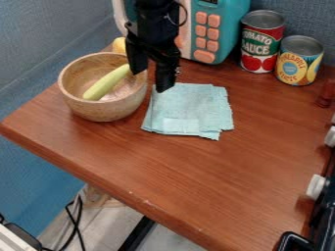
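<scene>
My black gripper [153, 66] hangs above the right rim of a wooden bowl [92, 105], its fingers pointing down; whether anything is between them is hard to tell. In the bowl lies a pale yellow-green long item [108, 82]. To the right of the bowl a folded light-blue cloth [189, 111] lies flat on the wooden table [183, 186].
A teal toy microwave [213, 26] stands at the back, with a tomato sauce can [261, 46] and a smaller can [299, 63] to its right. A small red bottle [326, 95] and dark equipment sit at the right edge. The front of the table is clear.
</scene>
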